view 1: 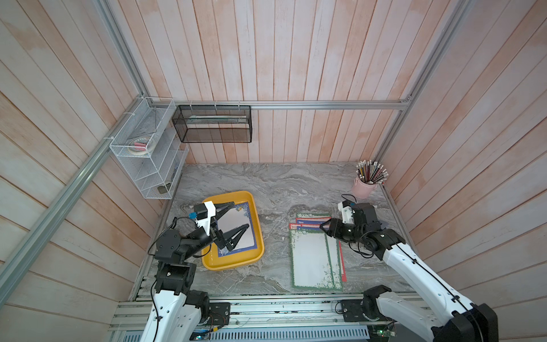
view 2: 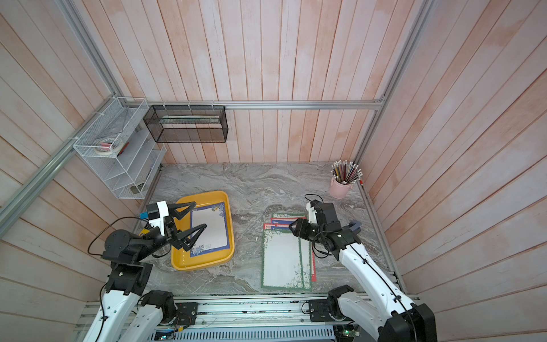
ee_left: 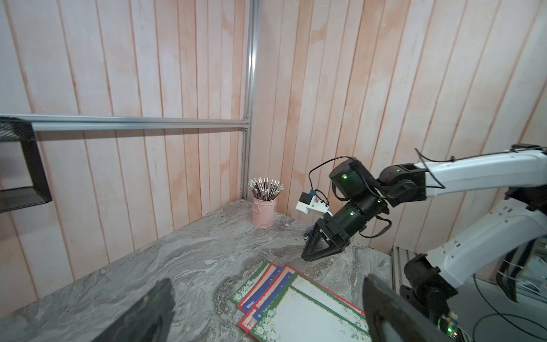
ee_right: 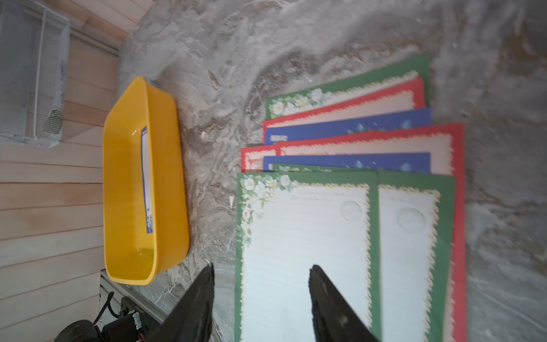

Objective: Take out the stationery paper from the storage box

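Observation:
The yellow storage box (view 1: 260, 242) stands on the left of the table. A blue-bordered stationery sheet (view 1: 236, 225) lies flat inside it. Over the box my left gripper (view 1: 241, 215) is held with its fingers wide open and nothing between them. To the right, on bare table, several bordered sheets overlap; the uppermost white sheet with a green floral edge (ee_right: 307, 245) covers most of them, with red (ee_right: 450, 148) and blue (ee_right: 342, 131) edged sheets sticking out at the far side. My right gripper hovers above this stack, its fingers apart and empty.
A pink pencil cup (view 1: 361, 189) stands at the back right. A black mesh basket (view 1: 216, 134) and white wire shelves (view 1: 149, 165) hang at the back left. Open table lies between box and stack, and behind both.

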